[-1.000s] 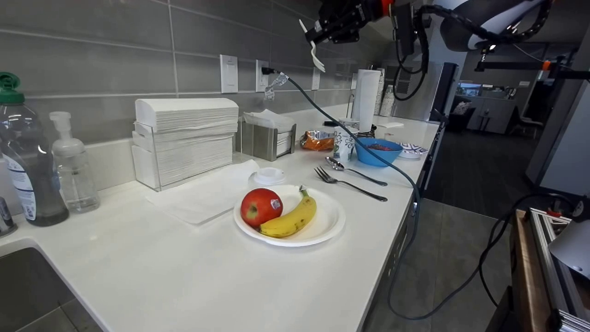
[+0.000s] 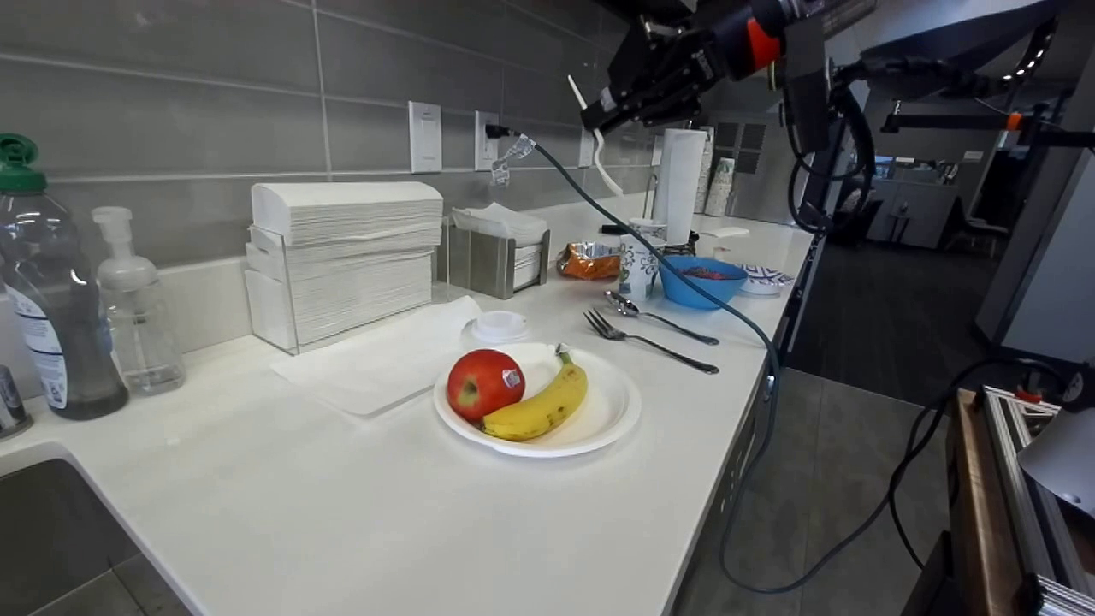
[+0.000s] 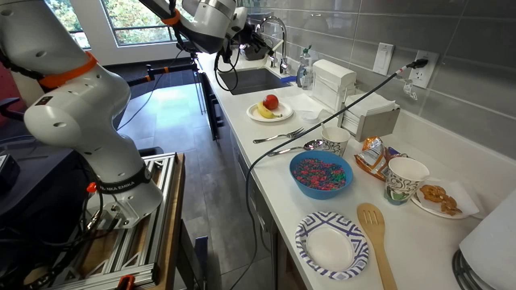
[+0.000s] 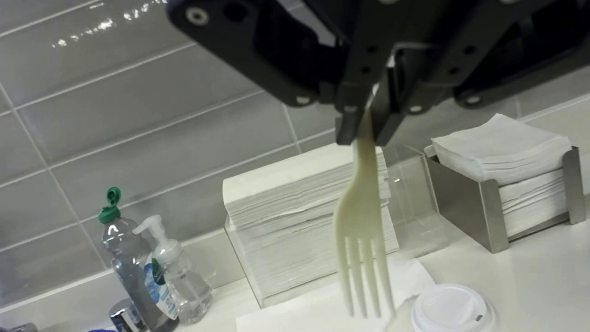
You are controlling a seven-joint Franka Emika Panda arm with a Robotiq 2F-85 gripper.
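Note:
A pale plastic fork [image 4: 362,210] hangs tines down from my gripper, which is shut on its handle. In exterior view 1 the gripper [image 2: 595,113] is high above the counter, and the fork [image 2: 603,164] shows against the grey tile wall. Exterior view 2 has the gripper [image 3: 271,50] up near the sink end. Well below it, a white plate [image 2: 616,411] carries a red apple [image 2: 484,384] and a yellow banana [image 2: 544,405]. A metal fork [image 2: 657,344] and a spoon [image 2: 667,320] lie on the counter, apart from the plate.
A blue bowl [image 3: 319,193], paper cups, a patterned plate [image 3: 331,246] and a wooden spatula [image 3: 377,241] occupy the far counter. Napkin holders [image 4: 486,216] and soap bottles [image 4: 185,285] line the wall. A cable [image 2: 677,251] crosses above the counter. The counter's front-left area is bare.
In exterior view 1 my gripper and the fork have moved right and lower, with the fork still held. The things on the counter have stayed where they were.

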